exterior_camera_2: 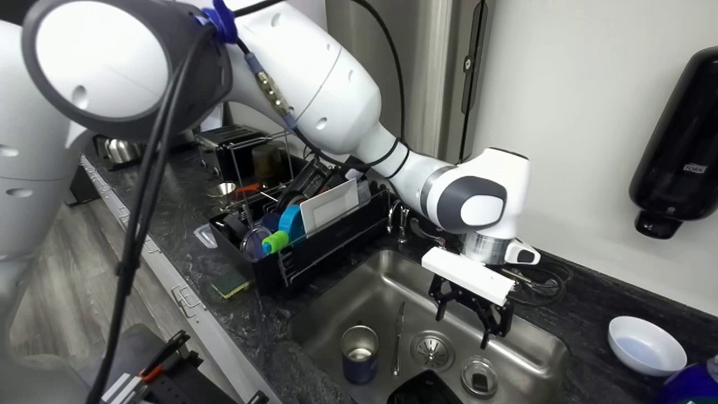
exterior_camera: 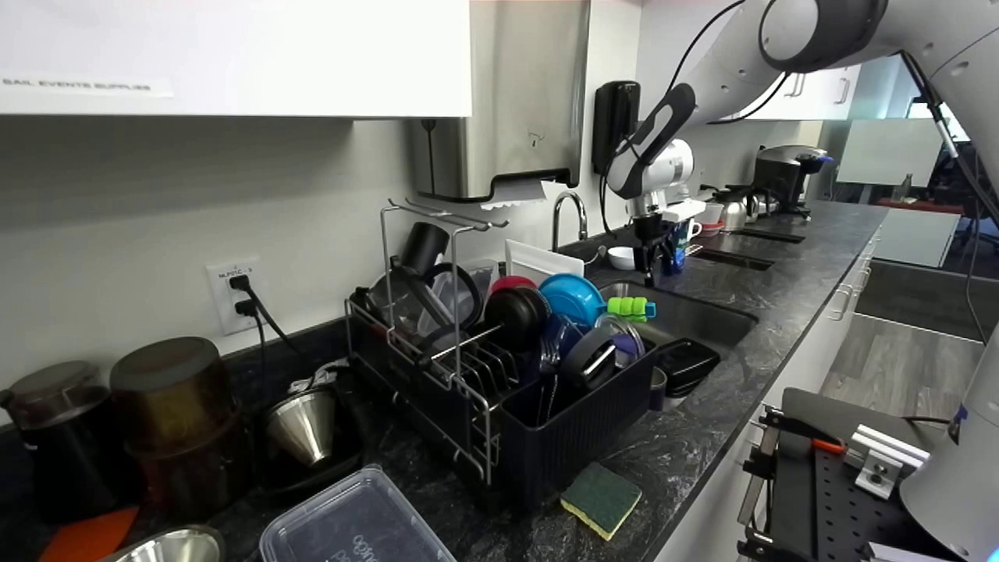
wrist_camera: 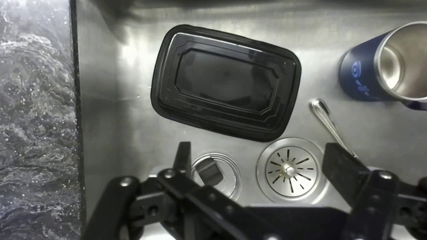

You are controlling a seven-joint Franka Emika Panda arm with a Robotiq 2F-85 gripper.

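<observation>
My gripper (exterior_camera_2: 463,327) hangs over the sink (exterior_camera_2: 390,266), its fingers wide apart and nothing between them. Below, in the wrist view, a black rectangular container (wrist_camera: 226,82) lies in the basin. Between the fingertips and lower down show the drain strainer (wrist_camera: 290,169) and a round clear lid or dish (wrist_camera: 230,170) with a dark piece in it, partly hidden by one finger (wrist_camera: 183,158). A blue steel mug (wrist_camera: 362,76) stands at the right, seen into its mouth. Nearer the strainer is a metal utensil (wrist_camera: 330,122), its far end hidden behind the other finger.
Beside the sink stands a black dish rack (exterior_camera: 581,431) crowded with dishes, including a blue bowl (exterior_camera: 573,298) and a white board (exterior_camera_2: 330,207). A sponge (exterior_camera: 602,500) lies in front of it. The faucet (exterior_camera: 568,217) rises behind the sink; a white bowl (exterior_camera_2: 646,344) sits on the counter.
</observation>
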